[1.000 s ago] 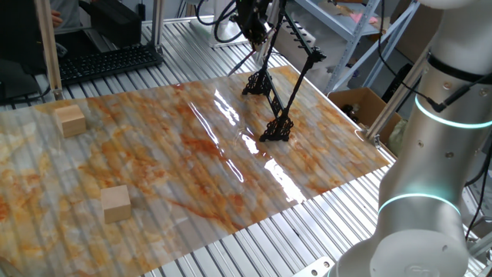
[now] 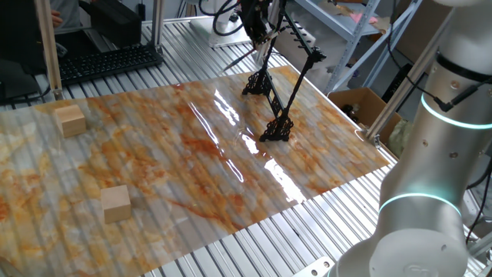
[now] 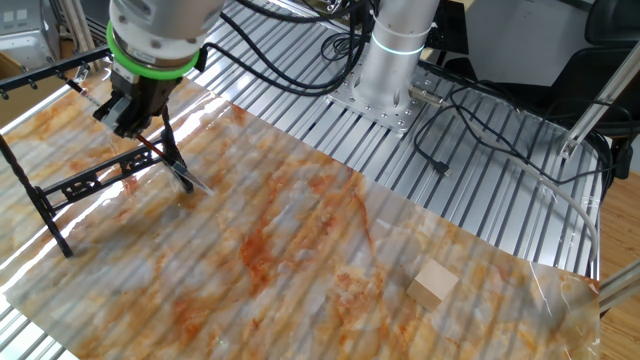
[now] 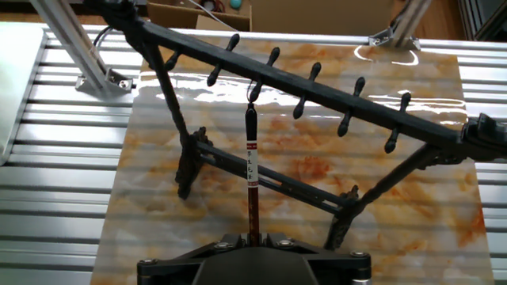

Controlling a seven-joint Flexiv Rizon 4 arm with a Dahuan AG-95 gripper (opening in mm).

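A thin calligraphy brush (image 4: 252, 162) with a dark red-brown handle, a white label and a black end is gripped in my gripper. Its fingers close around the shaft at the bottom of the wrist view. The brush's black end, with a thin loop, reaches the crossbar of a black rack (image 4: 305, 89), close to one of its pegs; whether the loop sits on a peg cannot be told. In exterior view 2, my gripper (image 3: 140, 128) is beside the rack (image 3: 110, 175), the brush slanting down to a pale tip (image 3: 195, 180).
Two wooden blocks, one farther back (image 2: 71, 121) and one nearer (image 2: 116, 204), lie on the marbled mat (image 2: 177, 169), away from the rack. Several other pegs on the crossbar look empty. Cardboard (image 4: 317, 16) stands beyond the table edge. The mat's middle is clear.
The arm at the right of exterior view 1 has shifted slightly, and the brush and gripper have moved a little. The rack and blocks have stayed put.
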